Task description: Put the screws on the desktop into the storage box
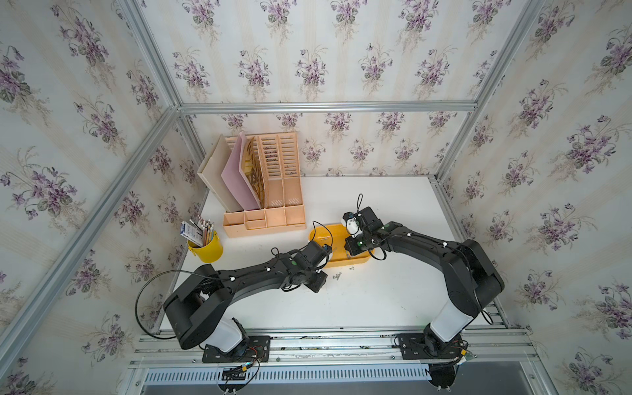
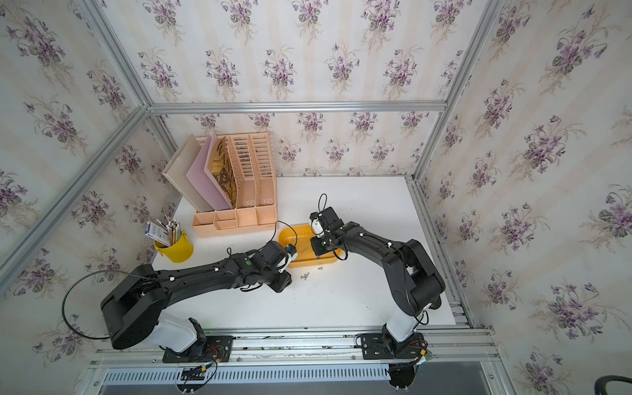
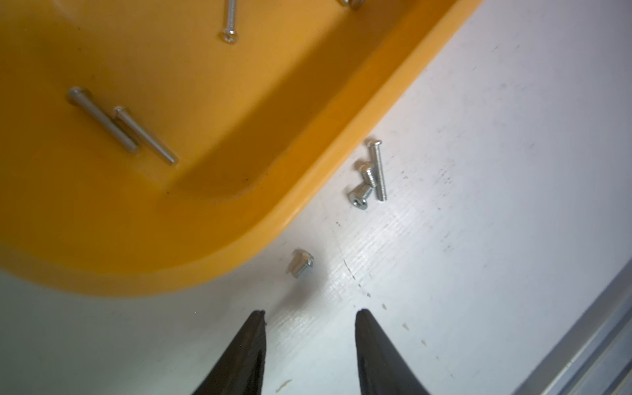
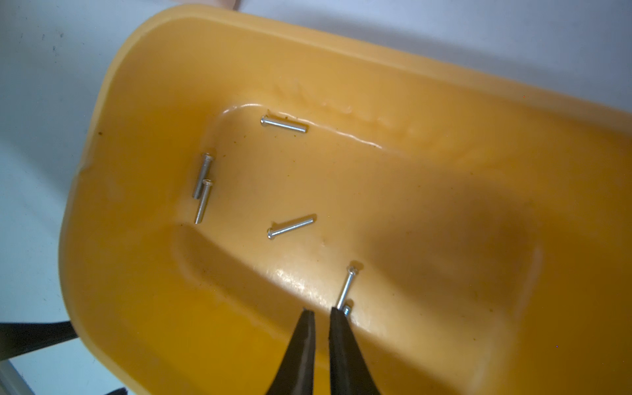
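My left gripper hovers open over the white desktop, just below a short screw; nothing is between its fingers. A cluster of screws lies beside the outer wall of the orange storage box. My right gripper is over that box, its fingertips slightly apart, with several screws inside, among them one at the middle and one near the back. Whether a small screw near those fingertips has just left them or lies on the floor of the box is unclear.
A peach plastic organiser with upright boards stands at the back left, beside a yellow pen cup. The desk at the back right and front right is clear. Both arms are close together around the box.
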